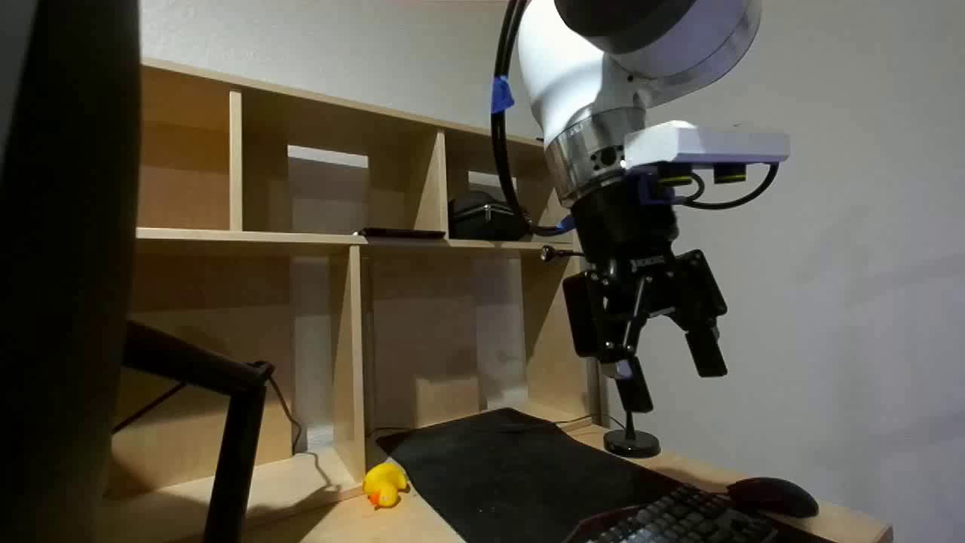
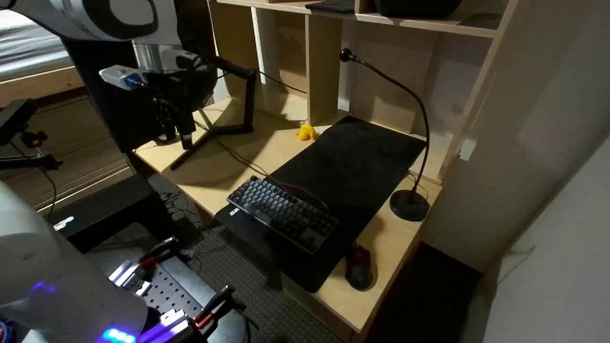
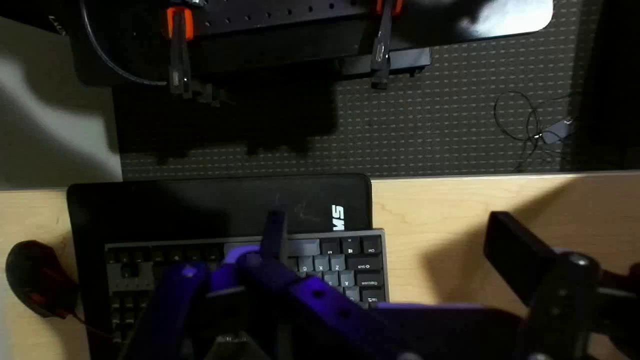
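Observation:
My gripper (image 1: 674, 375) hangs in the air above the desk, fingers spread wide and nothing between them. From the wrist, its two dark fingertips (image 3: 502, 255) stand far apart, one over the keyboard (image 3: 336, 261) and the other over bare wood. A yellow rubber duck (image 1: 386, 484) with an orange beak lies on the desk by the shelf divider; the second exterior view has the same duck (image 2: 306, 132) beside the mat's far left corner. The duck does not show in the wrist view.
A black desk mat (image 2: 366, 154) carries the keyboard. A mouse (image 2: 359, 267) and a gooseneck stand (image 2: 409, 205) are on the right. The monitor's stand (image 2: 234, 128) occupies the left. Wooden shelves (image 1: 262, 237) rise behind. Bare desk lies left of the mat.

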